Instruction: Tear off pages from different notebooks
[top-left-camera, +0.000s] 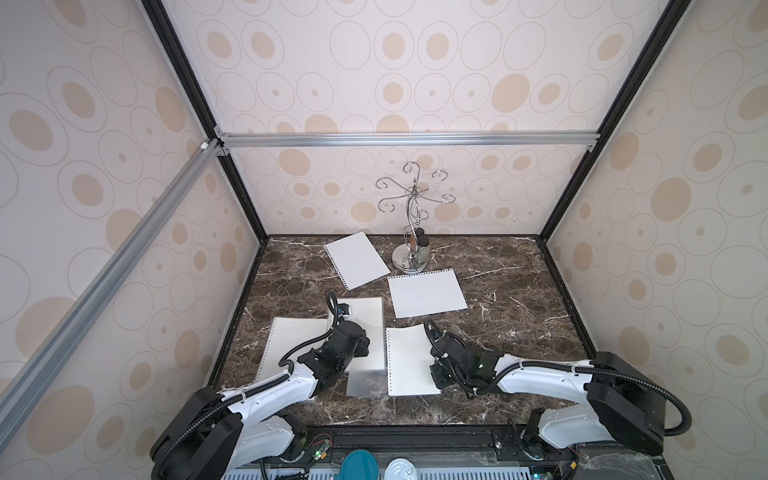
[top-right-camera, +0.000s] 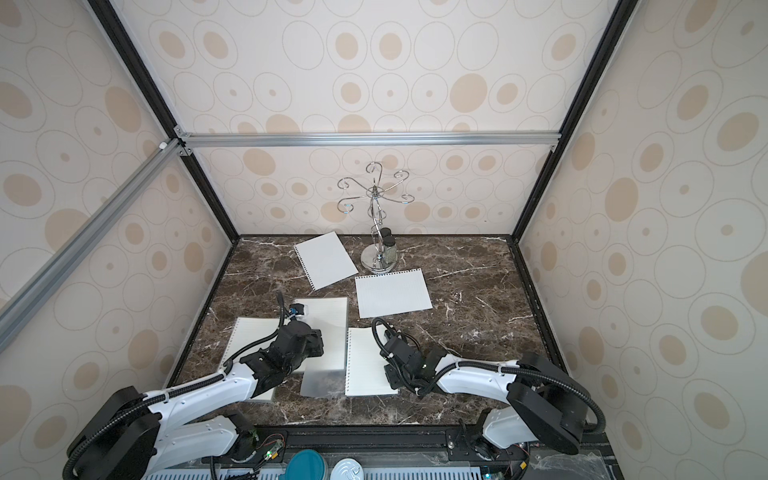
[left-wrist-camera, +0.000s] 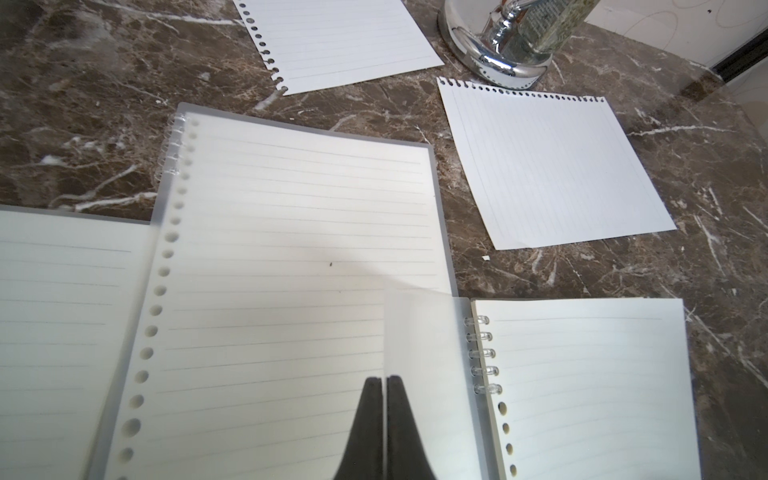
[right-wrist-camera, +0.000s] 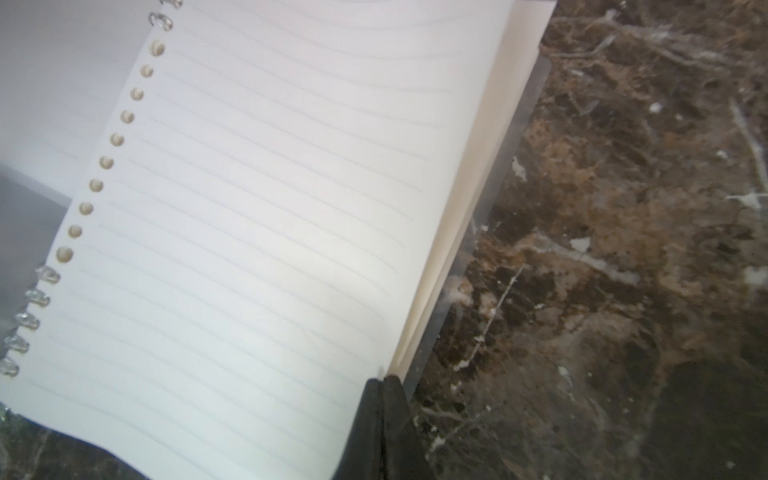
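Three ring-bound notebooks lie open at the front. In the right wrist view the right notebook (right-wrist-camera: 264, 208) has a lined top page whose right edge is lifted off the pages beneath. My right gripper is shut at that edge, with nothing clear between its fingers. The left notebook (left-wrist-camera: 296, 208) lies open, another notebook beside it partly under my left arm in the top views. Over the middle notebook my left gripper is shut, nothing showing between its fingers. The right notebook's translucent cover (left-wrist-camera: 428, 344) overlaps the middle notebook. Two loose torn pages (top-left-camera: 356, 261) (top-left-camera: 427, 293) lie farther back.
A chrome stand (top-left-camera: 413, 216) with a dark-lidded jar (top-left-camera: 421, 248) rises at the back, close to the loose pages. Bare marble table (top-left-camera: 512, 304) stretches along the right. Walls enclose the left, right and back.
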